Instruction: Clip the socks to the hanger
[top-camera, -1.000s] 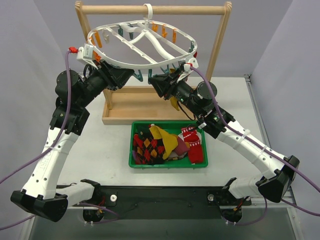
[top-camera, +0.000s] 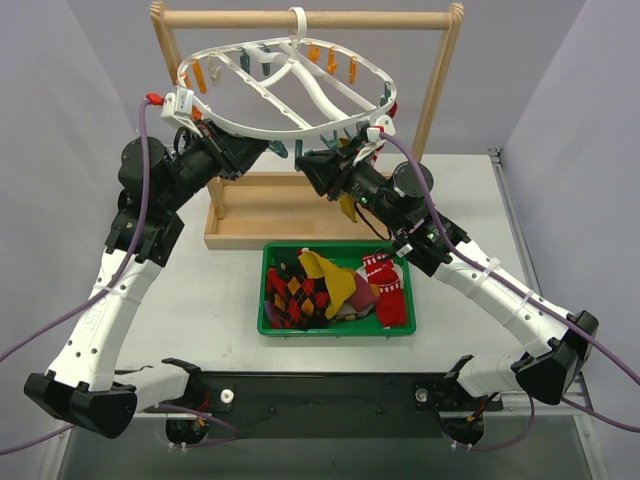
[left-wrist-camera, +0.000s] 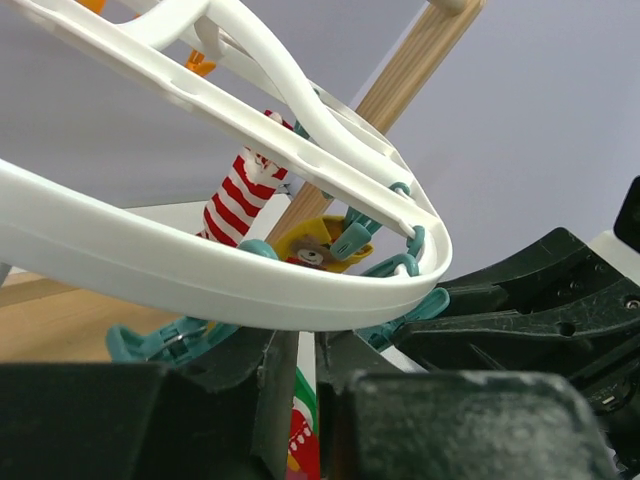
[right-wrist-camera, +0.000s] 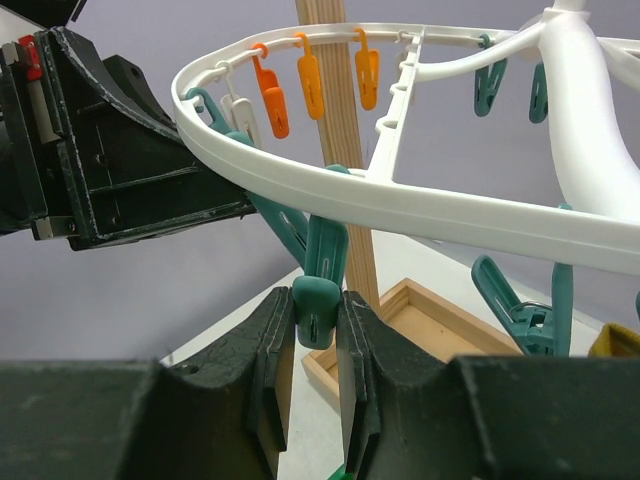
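Note:
The white round hanger (top-camera: 290, 132) hangs from the wooden rack. My left gripper (top-camera: 250, 155) is at the near left rim; in its wrist view its fingers (left-wrist-camera: 250, 410) sit below the rim, their opening unclear. My right gripper is shut on a teal clip (right-wrist-camera: 322, 250) hanging from the near rim. A red-striped sock (left-wrist-camera: 240, 200) and a yellow sock (left-wrist-camera: 310, 240) hang on the hanger's right side. More socks lie in the green bin (top-camera: 335, 330) below.
A wooden box frame (top-camera: 240, 240) stands behind the bin. Grey walls flank both sides. The white table (top-camera: 200, 310) is clear beside the bin.
My left arm has shifted slightly to the right around the hanger's near-left rim, and the hanger has moved slightly. The right gripper looks still.

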